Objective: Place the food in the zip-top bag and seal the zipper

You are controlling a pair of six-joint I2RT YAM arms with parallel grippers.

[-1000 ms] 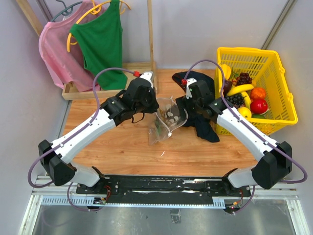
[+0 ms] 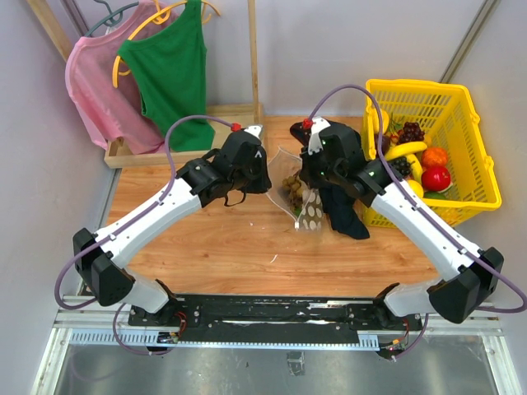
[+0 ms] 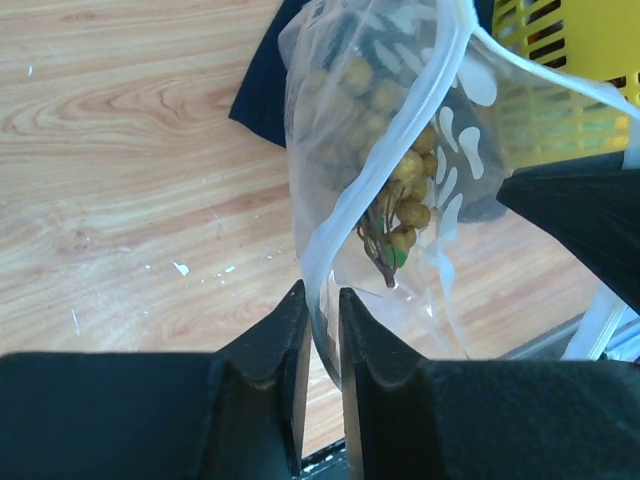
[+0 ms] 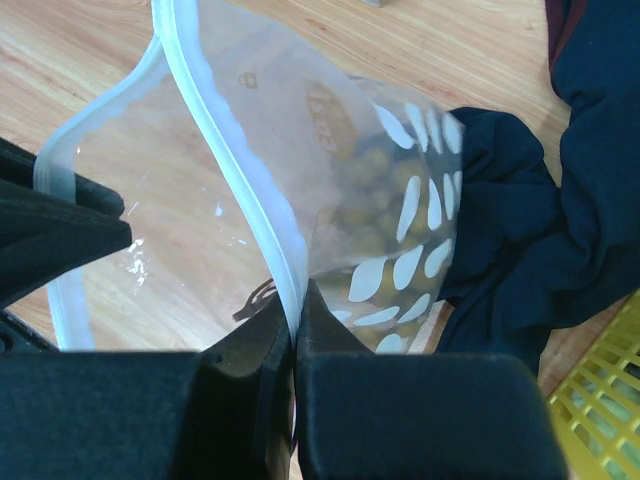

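Observation:
A clear zip top bag hangs between my two grippers, its mouth spread wide. Inside it lies a brown-green bunch of round food with a dark stem; the food shows blurred through the bag wall in the right wrist view. My left gripper stands slightly open, with the bag's white rim running between its fingertips. On the opposite side, my right gripper is shut on the rim. The zipper edges are well apart between the grippers.
A dark cloth lies behind and under the right arm. The yellow basket with fruit stands at the right. A green top and a pink top hang at the back left. The front of the wooden table is clear.
The bag's lower end and the food have swung from the left toward the right gripper. Both grippers have shifted slightly, the left rightward and down, the right upward and left.

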